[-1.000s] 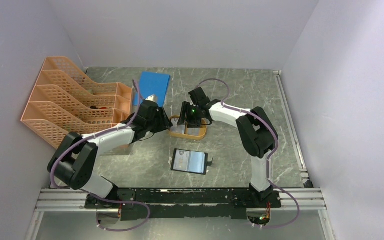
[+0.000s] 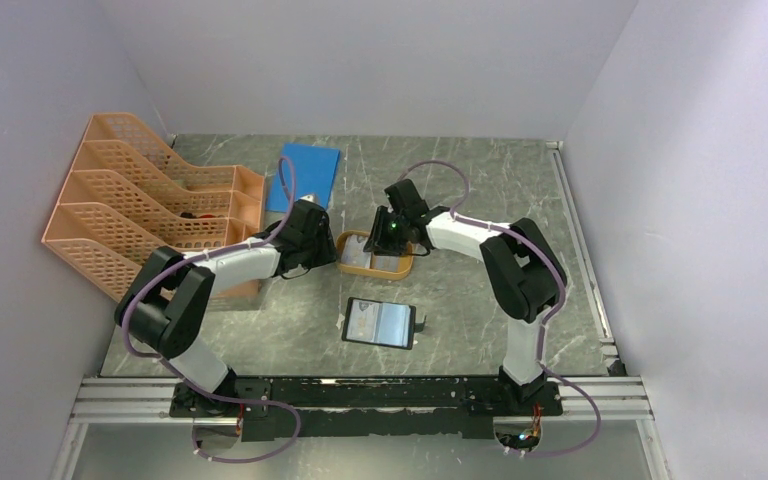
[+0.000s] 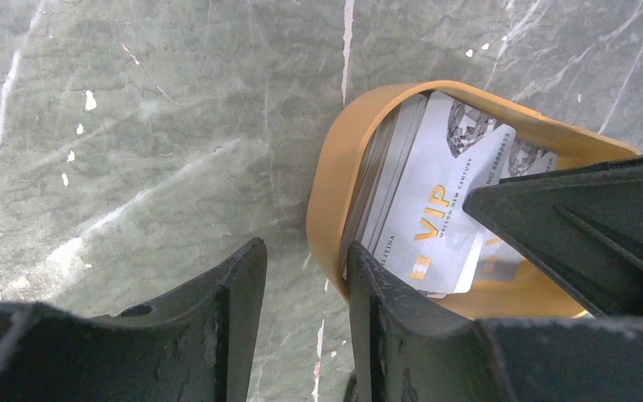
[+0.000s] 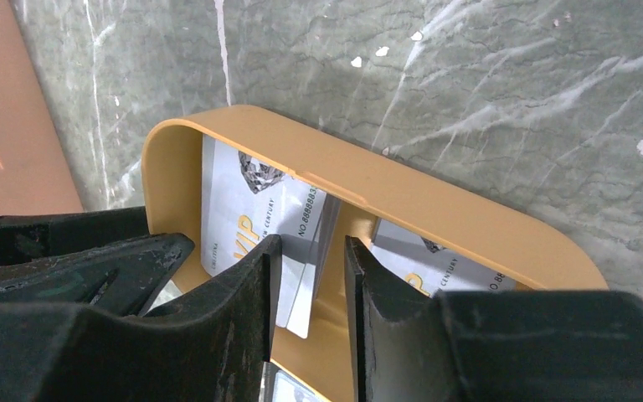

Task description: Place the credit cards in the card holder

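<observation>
White and grey VIP cards [image 3: 444, 197] lie stacked in the left part of a yellow-orange tray [image 2: 374, 275]; another card [image 4: 435, 260] lies in its right part. In front of the tray, a dark-edged card holder [image 2: 380, 323] lies flat and opened out. My left gripper is at the tray's left end, fingers apart, one outside the wall and one by its rim. Over the cards hangs my right gripper, its fingers some way apart. Its left finger overlaps the stack; card edges show in the gap, but whether they are gripped is unclear.
An orange rack of sloped compartments [image 2: 110, 190] stands at the left, with a blue sheet [image 2: 310, 168] behind the left gripper. The tray's wall [image 4: 385, 180] rises around the cards. The stone-grey table is clear on the right.
My left arm has shifted slightly to the right, settling at the tray's left end. Tray and holder look unmoved.
</observation>
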